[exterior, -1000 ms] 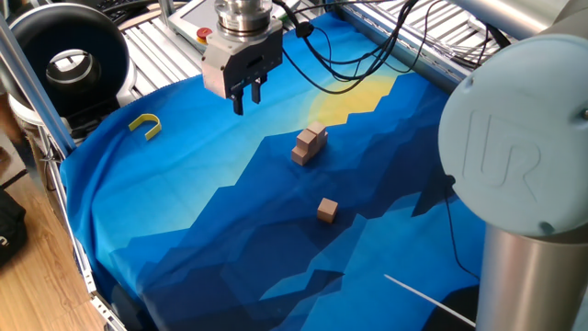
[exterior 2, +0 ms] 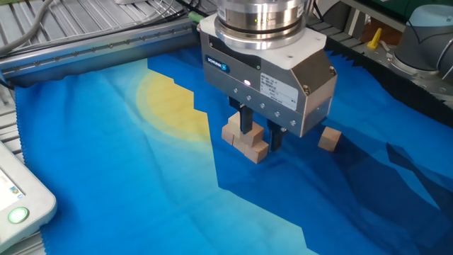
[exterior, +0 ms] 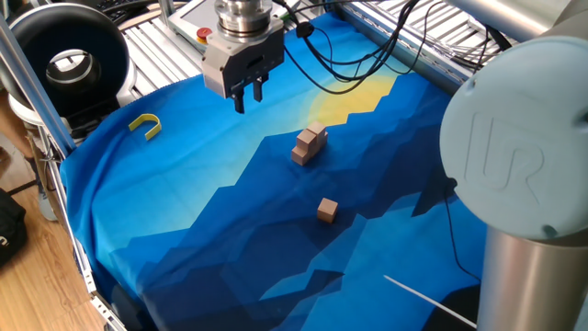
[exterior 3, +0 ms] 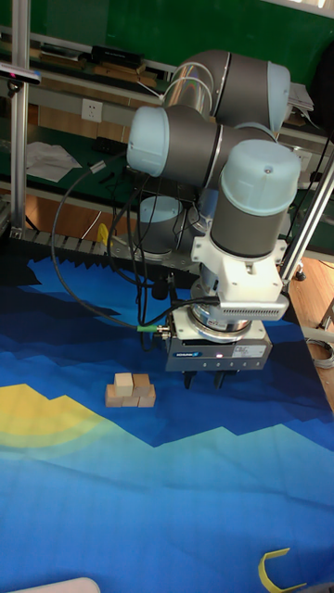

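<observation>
My gripper (exterior: 249, 104) hangs in the air above the blue cloth, its two dark fingers apart with bare cloth showing between them. A small stack of wooden cubes (exterior: 309, 144) stands on the cloth, to the right of and below the gripper in exterior view 1. Part of that stack (exterior 2: 244, 150) is covered by the fingers in exterior view 2. In exterior view 3 the stack (exterior 3: 130, 390) has several cubes in its lower layer and upper cubes on them. One loose wooden cube (exterior: 327, 211) lies apart from the stack; I cannot see it in exterior view 3.
A yellow U-shaped piece (exterior: 145, 125) lies near the cloth's left edge. The cloth (exterior: 184, 184) has slight wrinkles and wide free room around the cubes. Black cables (exterior: 354, 74) hang by the arm. A control pendant (exterior 2: 21, 191) stands at the side.
The gripper has shifted only very slightly sideways, with its fingers still apart. Stack, loose cube and yellow piece have stayed in place.
</observation>
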